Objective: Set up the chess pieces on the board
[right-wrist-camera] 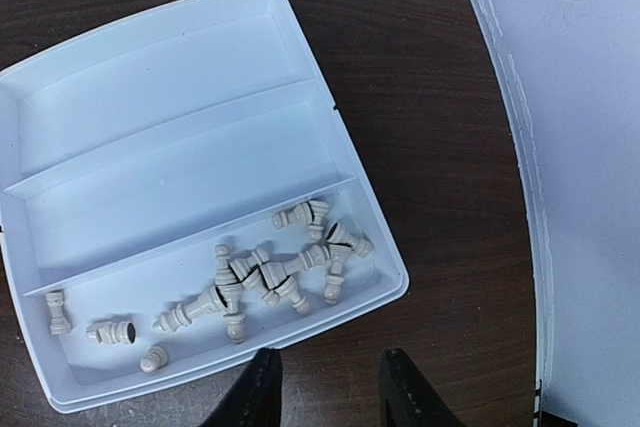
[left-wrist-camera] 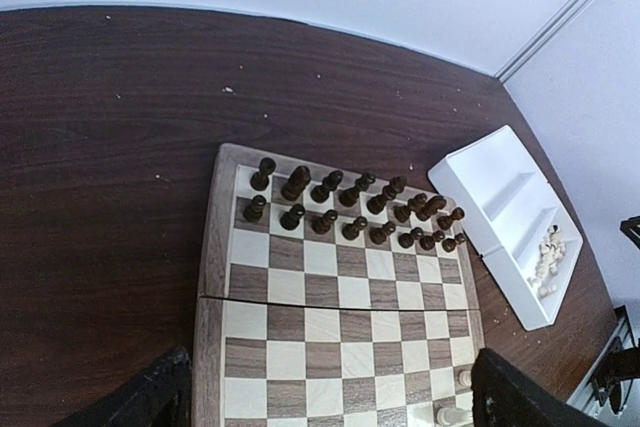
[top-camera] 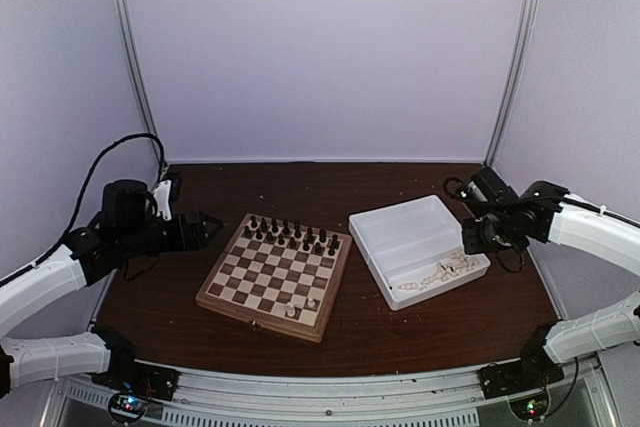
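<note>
The wooden chessboard [top-camera: 270,282] holds two rows of dark pieces [left-wrist-camera: 354,227] along its far side and a few white pieces [top-camera: 290,308] near the near right corner. The white divided tray [right-wrist-camera: 180,167] holds a pile of white pieces [right-wrist-camera: 282,272] in its near compartment, some lying on their sides. My right gripper is open above the tray's near right edge, nothing between its fingers. My left gripper [top-camera: 210,228] is open, raised left of the board, looking over it.
Dark wood table [top-camera: 250,187] is clear behind the board and left of it. White walls [right-wrist-camera: 590,147] close in at the back and sides; the right wall is close beside the tray.
</note>
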